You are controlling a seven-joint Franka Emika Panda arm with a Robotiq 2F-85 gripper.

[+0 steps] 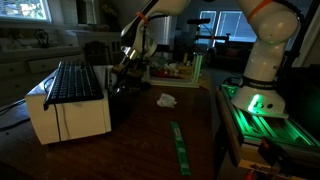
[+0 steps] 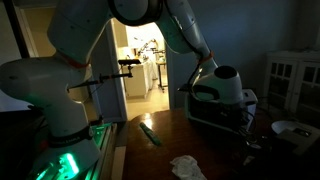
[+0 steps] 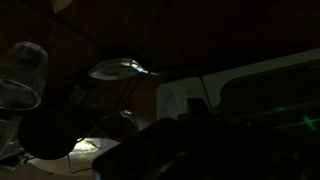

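Observation:
In the first exterior view my gripper (image 1: 125,64) hangs over the dark clutter just beyond the white box (image 1: 80,122). The second exterior view has my gripper (image 2: 243,118) in front of that box, low over the table's far side, its tips hard to make out. From the wrist, the dark fingers barely stand out against the scene, and they appear shut with nothing visible between them. A silvery, spoon-like object (image 3: 116,69) and a clear glass (image 3: 22,76) lie to their left; the box's pale edge (image 3: 180,96) is close by.
A black slotted panel (image 1: 77,82) tops the white box. On the dark table lie a crumpled white cloth (image 1: 166,100) and a green strip (image 1: 180,148). Bare tabletop stretches between the box and the strip.

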